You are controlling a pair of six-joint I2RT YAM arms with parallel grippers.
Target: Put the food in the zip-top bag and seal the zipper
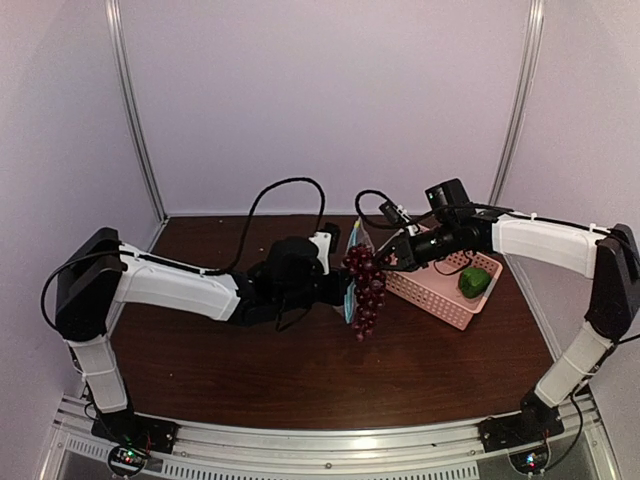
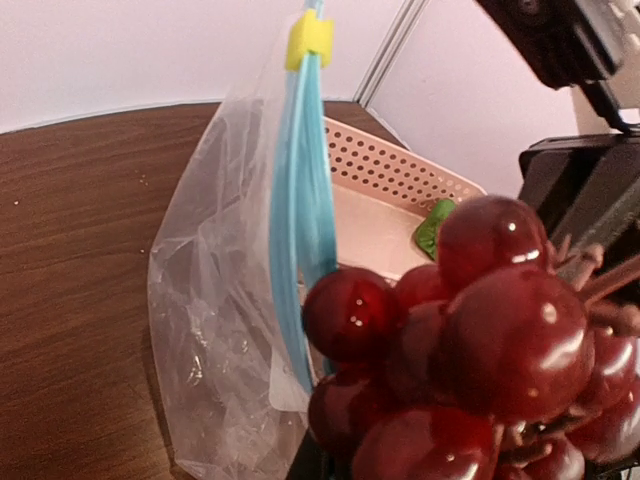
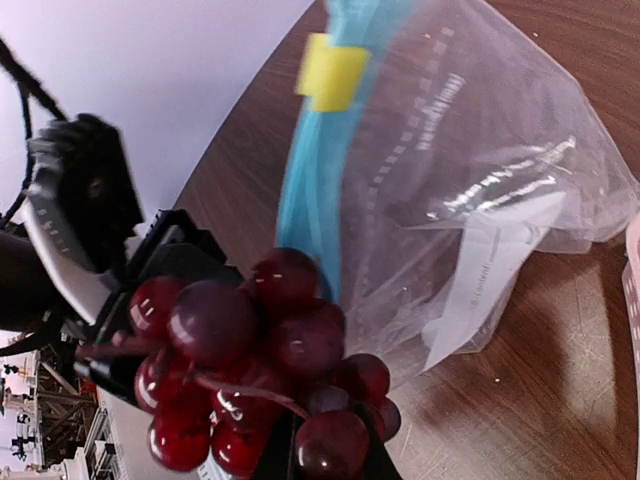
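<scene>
A bunch of red grapes (image 1: 367, 280) hangs from my right gripper (image 1: 384, 259), which is shut on its upper part. The clear zip top bag (image 2: 215, 300) has a blue zip strip (image 2: 285, 200) and a yellow slider (image 3: 331, 73). My left gripper (image 1: 342, 287) is shut at the bag's edge and carries it. In the top view the grapes overlap the strip, between the two grippers. They cover the lower part of the strip in both wrist views, along with much of the fingertips. Whether any grape is inside the bag's mouth I cannot tell.
A pink perforated basket (image 1: 430, 302) stands just right of the bag, with a green pepper (image 1: 473, 282) inside. The brown table (image 1: 250, 375) is clear at the front and left. Both arms are close together over its middle.
</scene>
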